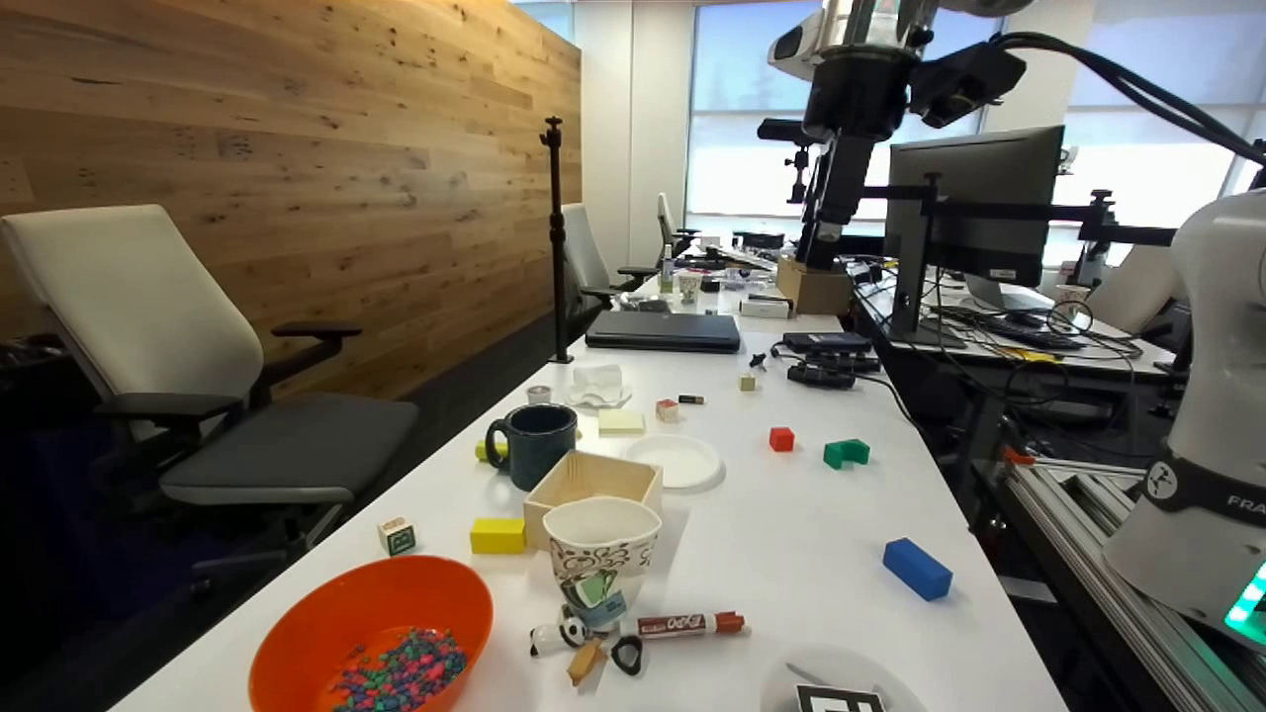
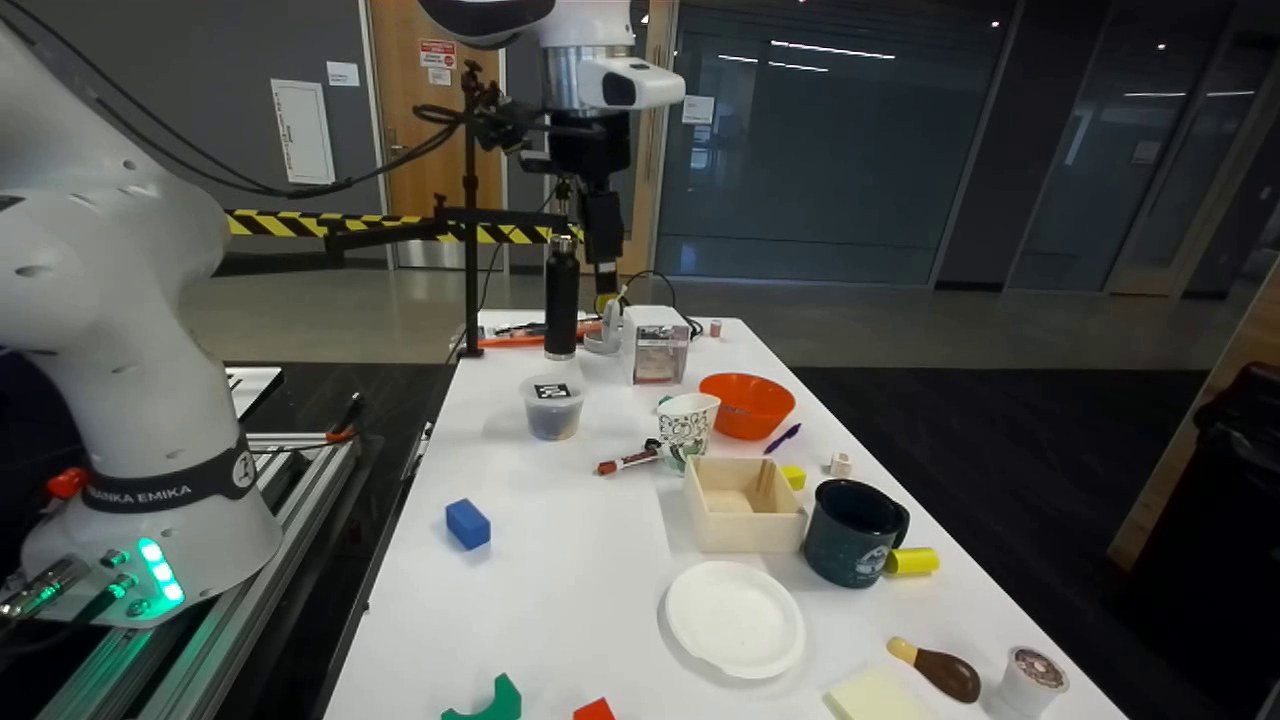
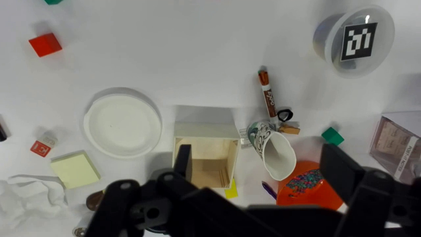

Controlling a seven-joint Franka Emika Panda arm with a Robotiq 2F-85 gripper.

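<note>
My gripper hangs high above the white table, pointing down, its fingers apart and empty. In the wrist view one finger overlaps the open wooden box, and the other finger reaches over the edge of the orange bowl. Between them in that view is a patterned paper cup, well below the gripper. Small colourful pieces lie in the bowl. A dark mug stands beside the box, and a white plate lies near it. An Expo marker rests near the cup.
A blue block, a red block and a green block sit apart on the robot's side. A lidded tub and a clear-fronted box stand towards one end. Much of the robot-side tabletop is clear.
</note>
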